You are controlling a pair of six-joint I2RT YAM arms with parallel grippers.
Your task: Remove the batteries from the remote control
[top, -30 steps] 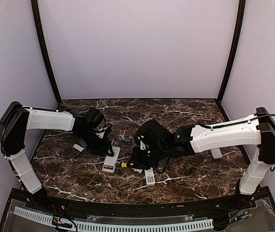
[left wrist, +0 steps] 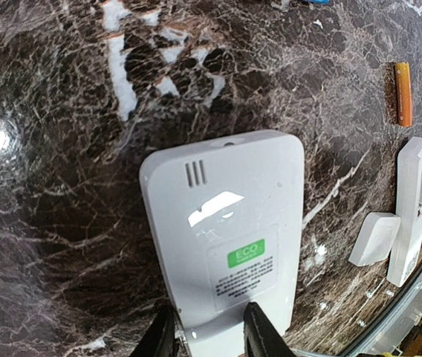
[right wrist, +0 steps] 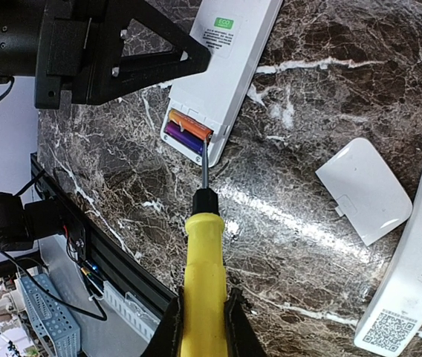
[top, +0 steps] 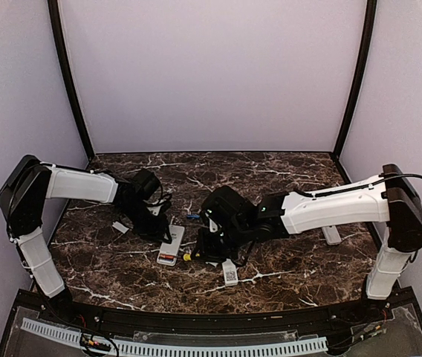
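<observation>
A white remote control (right wrist: 237, 56) lies back side up with its battery bay uncovered. An orange battery (right wrist: 190, 124) and a purple battery (right wrist: 184, 139) sit side by side in that bay. My right gripper is shut on a yellow screwdriver (right wrist: 205, 253), whose thin metal tip (right wrist: 205, 163) reaches the end of the batteries. In the left wrist view, my left gripper stands at the remote's lower part, its fingers apart, one by the edge and one over the back. Whether they press on it, I cannot tell.
A loose white cover (right wrist: 367, 190) and another white remote (right wrist: 393, 312) with an open bay lie to the right. Another orange battery (left wrist: 403, 93) lies on the marble table, as does a blue item (top: 193, 217). Bare table surrounds the remote's left side.
My right arm has shifted slightly left, and the screwdriver has swung a little toward the front. The left arm has moved slightly right. The remote stays about where it was.
</observation>
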